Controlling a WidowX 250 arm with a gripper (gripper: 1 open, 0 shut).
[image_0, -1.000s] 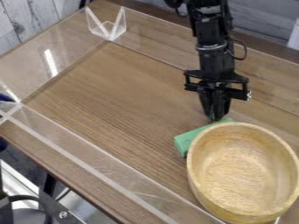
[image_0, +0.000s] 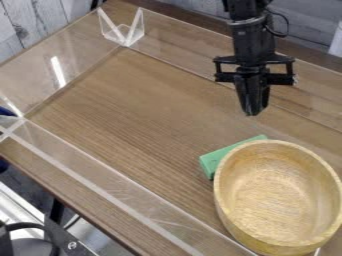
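Note:
The black robot arm reaches down from the top, its gripper (image_0: 253, 100) hanging shut over the wooden table, with nothing visible between its fingers. Below it and slightly to the left, a green block (image_0: 222, 153) lies on the table, partly hidden behind a large round tan bowl (image_0: 274, 200) at the lower right.
A clear plastic holder (image_0: 122, 28) stands at the back left. The wooden table (image_0: 114, 110) is bare across its middle and left, with a clear strip along its left edge. Black cables lie at the lower left corner.
The gripper has risen away from the green block toward the back of the table. The block and bowl look unmoved.

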